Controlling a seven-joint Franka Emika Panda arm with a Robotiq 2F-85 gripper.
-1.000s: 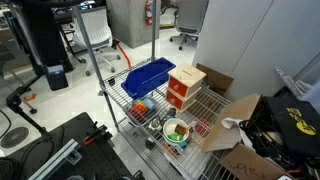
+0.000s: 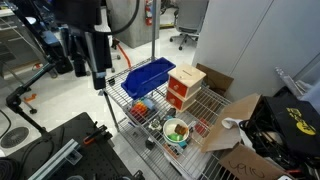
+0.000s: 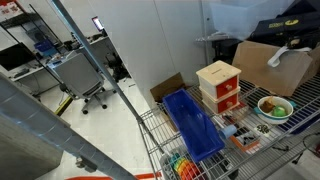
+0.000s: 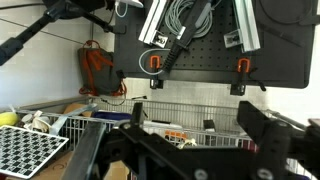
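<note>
My gripper is open in the wrist view, its dark fingers wide apart at the lower edge with nothing held between them. In exterior view 1 the black arm hangs at the upper left, above the black base board and well clear of the wire rack. On the rack are a blue bin, a pale wooden box with drawers, and a bowl holding small coloured items. Colourful toy-like pieces lie near the blue bin.
An open cardboard box and black bags crowd the rack's right side. A metal post rises behind the blue bin. In the wrist view, cables and a dark bar lie on the perforated board.
The arm has swung from the upper left edge toward the right, and its lower end now shows above the base board. The objects on the rack look unmoved.
</note>
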